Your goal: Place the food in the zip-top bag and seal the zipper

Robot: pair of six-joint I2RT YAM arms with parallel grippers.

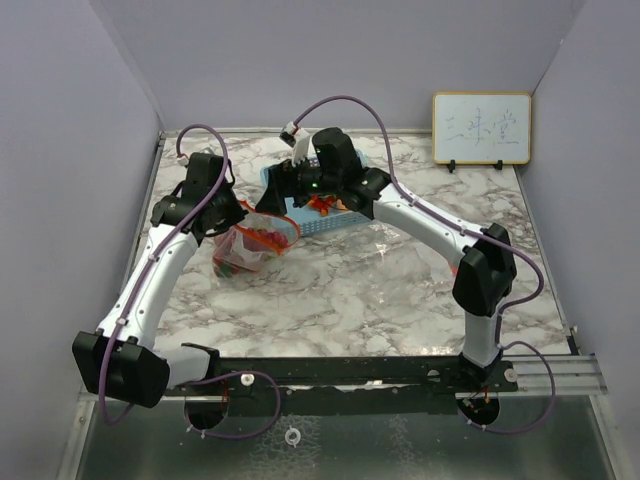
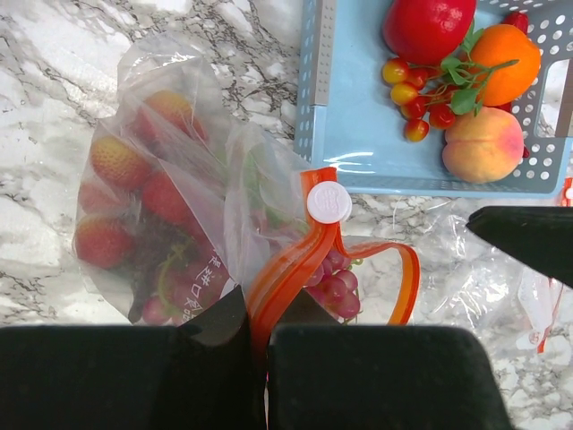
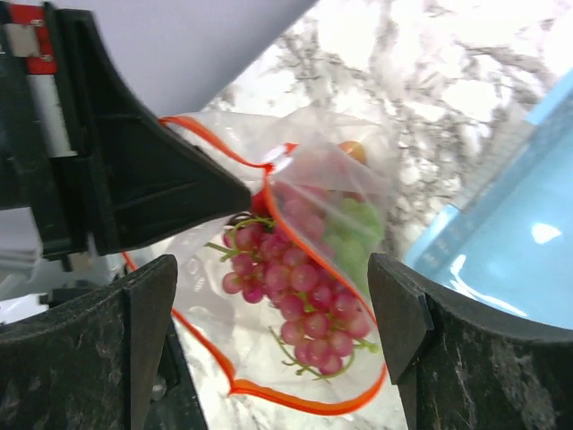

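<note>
The clear zip bag (image 1: 240, 250) with an orange zipper stands on the left of the table, its mouth gaping. Strawberries (image 2: 121, 163), green grapes (image 3: 355, 233) and red grapes (image 3: 300, 291) show inside it. My left gripper is shut at the bag's orange-edged rim (image 2: 285, 269), with the thin strip running between its fingers. A white slider (image 2: 329, 202) sits on the zipper. Over the bag's mouth my right gripper is open, its fingers wide apart with nothing gripped; the red grapes lie beyond them in the bag.
Behind the bag is a blue basket (image 2: 324, 134) with a peach (image 2: 483, 145), an orange (image 2: 510, 63), small tomatoes (image 2: 416, 107) and a red fruit (image 2: 428, 27). Another clear bag (image 2: 466, 269) lies flat to the right. A whiteboard (image 1: 482, 128) stands at the back right.
</note>
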